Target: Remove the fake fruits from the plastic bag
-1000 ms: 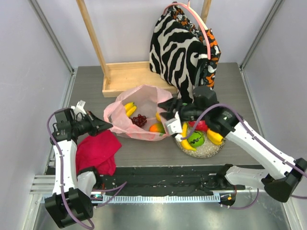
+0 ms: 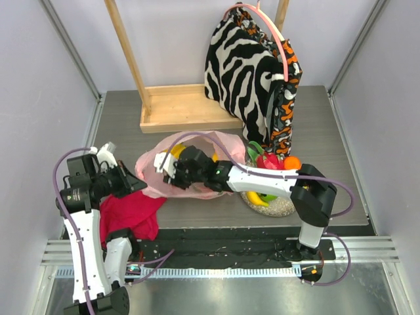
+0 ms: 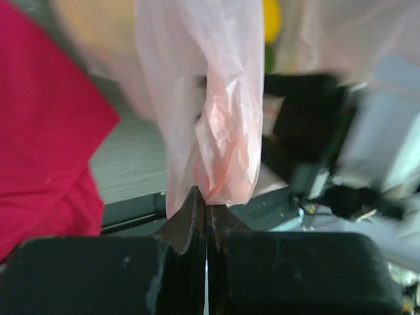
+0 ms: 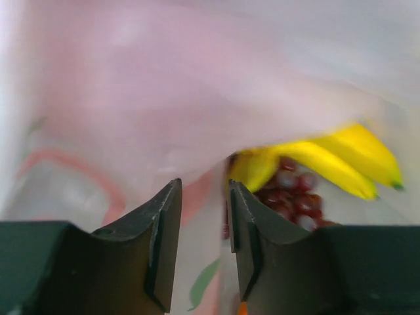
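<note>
The pink plastic bag (image 2: 149, 174) lies mid-table. My left gripper is shut at its left rim, pinching the thin pink plastic as far as shows. My right gripper is reached inside the bag, fingers apart, nothing seen between them but background. Past its fingertips lie yellow bananas (image 4: 338, 161) and red grapes (image 4: 305, 203). In the top view the right arm hides much of the bag's contents.
A plate of fruit (image 2: 279, 207) sits right of the bag. A red cloth (image 2: 128, 216) lies front left. A wooden rack (image 2: 190, 115) and animal-print bags (image 2: 249, 72) stand behind.
My right arm has swung leftward from the bag's right side into it. My left gripper has shifted slightly, and the bag's left side has moved and sagged.
</note>
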